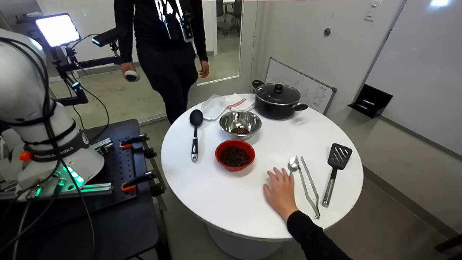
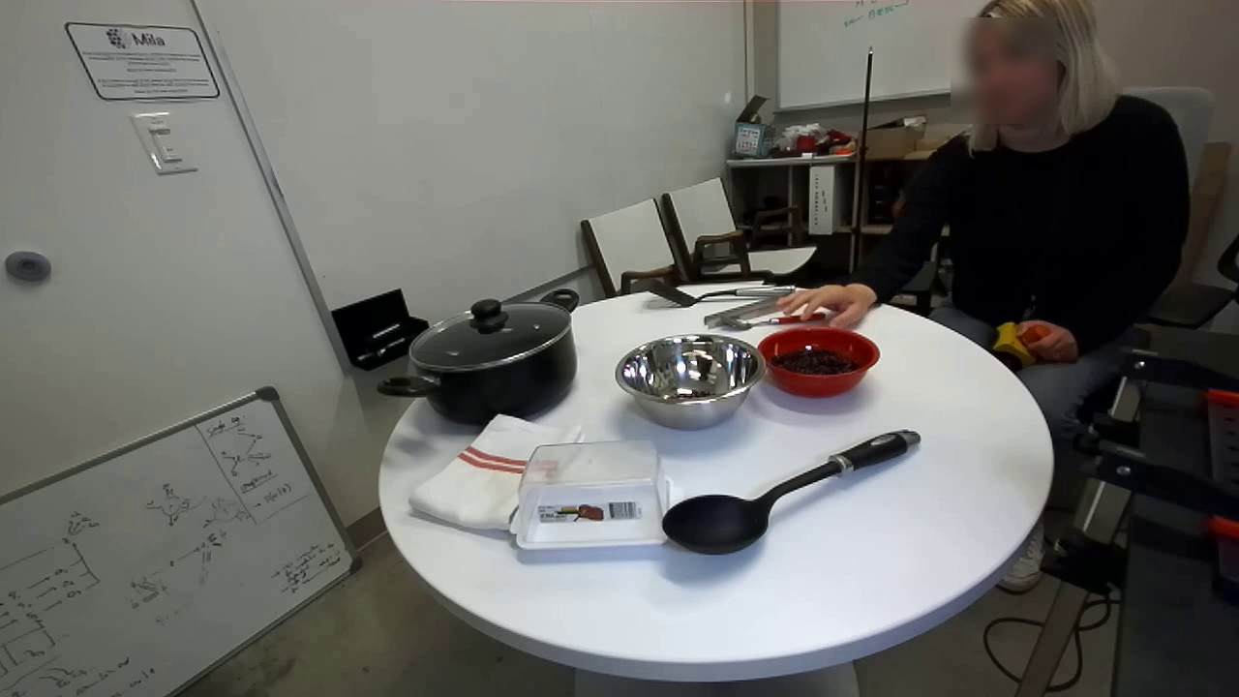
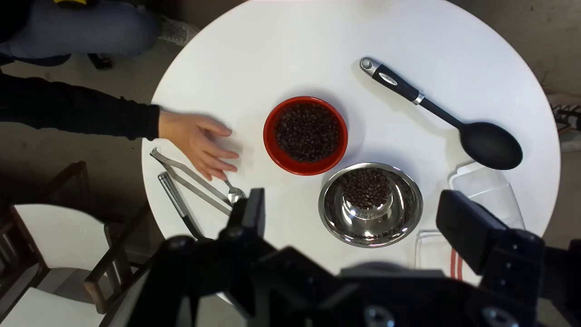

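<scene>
High over the round white table, my gripper stands open in the wrist view, its fingers [image 3: 253, 212] wide apart and nothing between them. Beneath it are a red bowl [image 3: 342, 133] full of dark beans and a shiny metal bowl [image 3: 381, 231] with a smaller heap of dark beans [image 3: 366, 188] inside. The two bowls sit close together. A person's hand [image 1: 280, 190] rests on the table beside the red bowl, apart from it. The gripper shows in neither exterior view.
A black ladle [image 1: 195, 130], a clear plastic box [image 2: 592, 494], a striped towel [image 2: 476, 476] and a lidded black pot [image 1: 277, 106] surround the bowls. Tongs [image 1: 309, 186], a metal spoon [image 1: 293, 164] and a slotted spatula [image 1: 335, 164] lie near the hand. The table's front left is clear.
</scene>
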